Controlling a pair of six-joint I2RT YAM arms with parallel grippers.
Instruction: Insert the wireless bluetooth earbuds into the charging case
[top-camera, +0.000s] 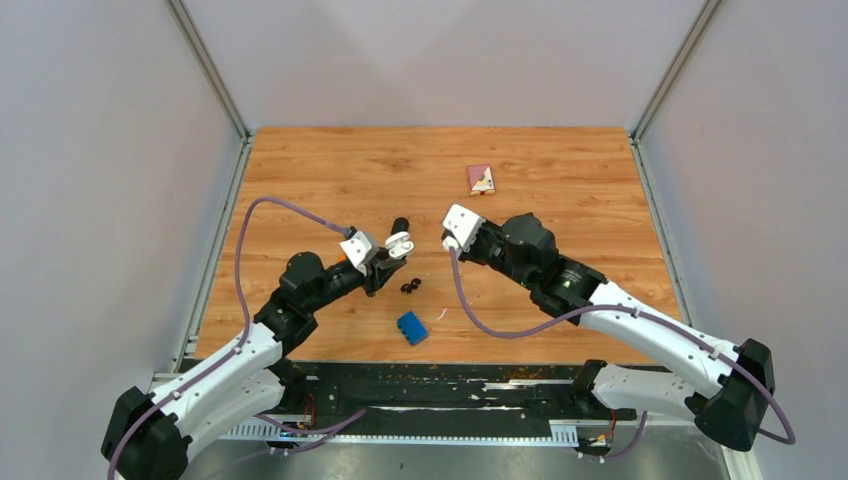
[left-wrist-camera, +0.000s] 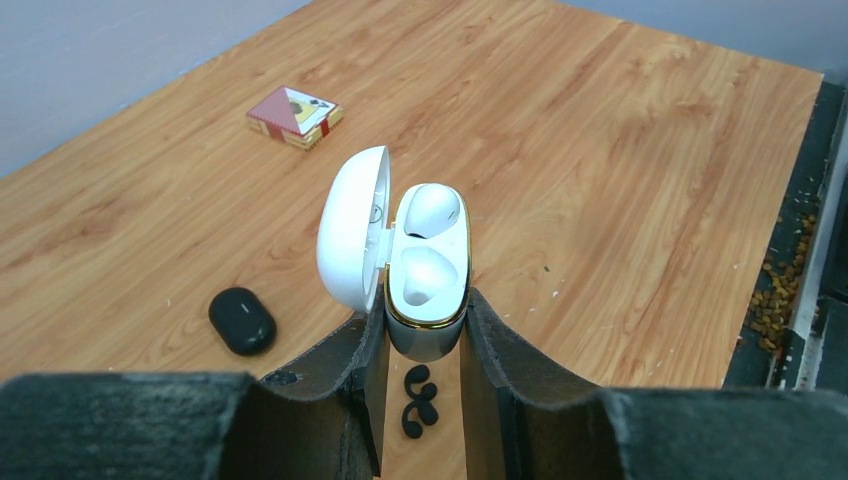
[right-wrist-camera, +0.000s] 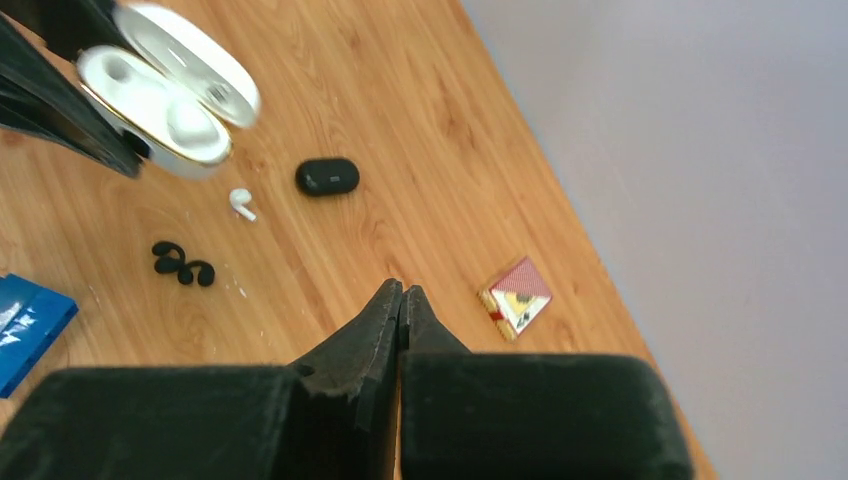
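My left gripper is shut on the white charging case (left-wrist-camera: 428, 270), held upright above the table with its lid (left-wrist-camera: 345, 225) open and two wells visible. The right gripper is shut, apart from the case, with nothing showing between its fingers. In the right wrist view a white earbud (right-wrist-camera: 240, 200) lies on the table between the case and a black oval case (right-wrist-camera: 327, 176).
A small patterned box (top-camera: 480, 179) lies at the back right. A pair of black clip-on earbuds (top-camera: 409, 287) and a blue block (top-camera: 412, 327) lie near the front. The back of the table (top-camera: 350, 165) is clear except for the small patterned box.
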